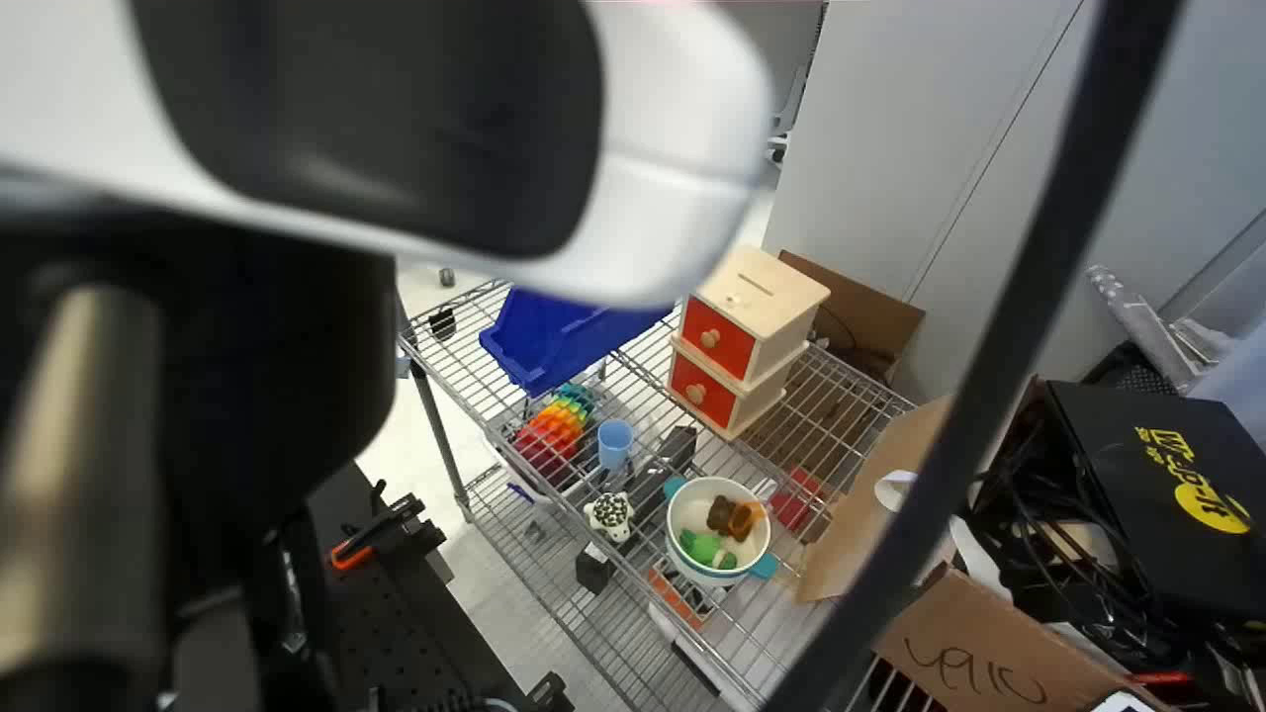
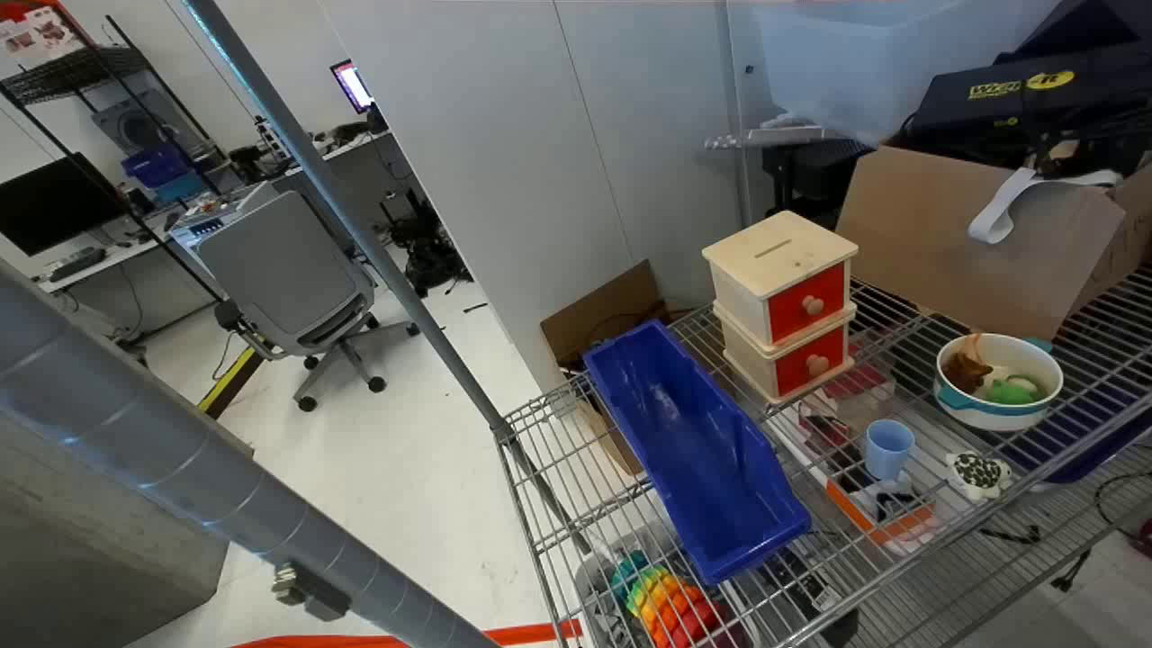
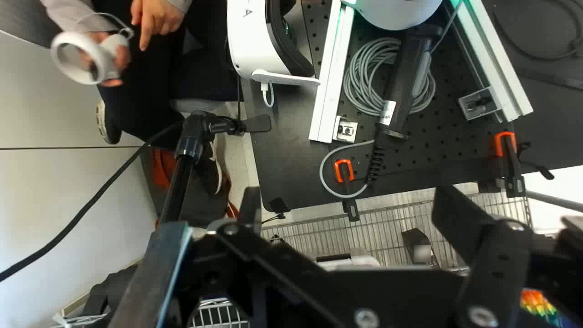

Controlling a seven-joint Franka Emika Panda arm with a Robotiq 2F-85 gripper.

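In the wrist view my gripper is open, its two dark fingers wide apart with nothing held between them. Beyond it lies the black perforated base board point(image 3: 284, 164), and below that, part of the wire shelf. On the shelf stand a wooden box with red drawers point(image 2: 783, 297), a blue bin point(image 2: 691, 443), a light blue cup point(image 2: 887, 448) and a black-and-white spotted toy point(image 2: 977, 475). A white bowl point(image 1: 691, 508) holds a green toy point(image 1: 707, 550) and brown pieces. The arm fills the upper left of exterior view 1; the gripper's fingertips cannot be made out there.
Cardboard point(image 2: 972, 243) leans along the shelf's side by the bowl. A rainbow-coloured object point(image 2: 670, 605) shows through the wires near the bin. A dark cable point(image 1: 997, 356) crosses exterior view 1. In the wrist view a person's hands point(image 3: 155, 19) and a black stand point(image 3: 183, 180) are at the left.
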